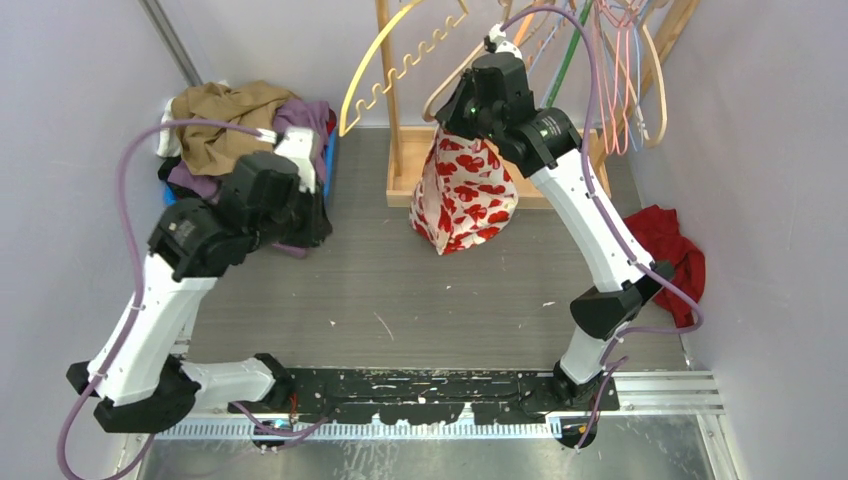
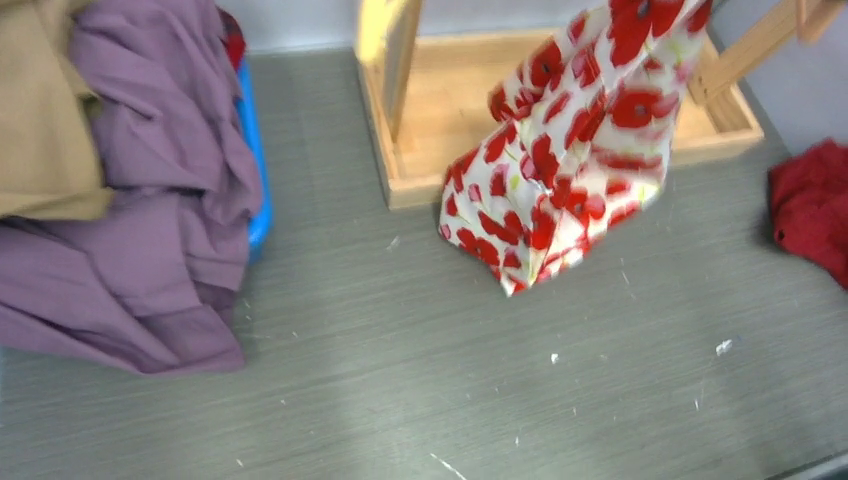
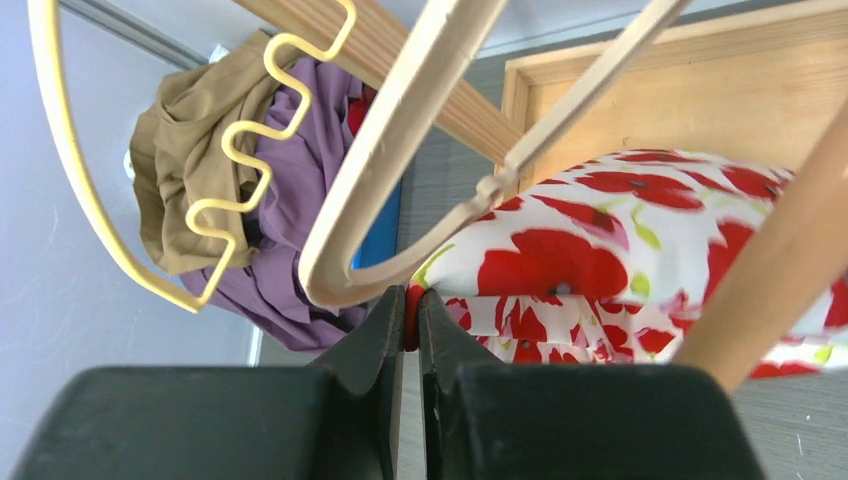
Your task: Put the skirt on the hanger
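The white skirt with red flowers (image 1: pixel 465 190) hangs from my right gripper (image 1: pixel 447 118), bunched over the rack's base. In the right wrist view the fingers (image 3: pixel 375 385) are shut on a small red pinch of its cloth. Just beyond those fingertips, a beige wooden hanger (image 3: pixel 385 150) shows its rounded end, very close to the skirt's held corner; whether they touch cannot be told. My left gripper (image 1: pixel 322 238) is over the floor by the basket, apart from the skirt. Its fingers are out of the left wrist view, where the skirt (image 2: pixel 570 170) hangs free.
A yellow notched hanger (image 1: pixel 370 65) hangs left of the beige one; pink and other hangers crowd the right. The blue basket (image 2: pixel 256 165), heaped with brown and purple clothes, stands left. Red cloth (image 1: pixel 665 255) lies at right. The middle floor is clear.
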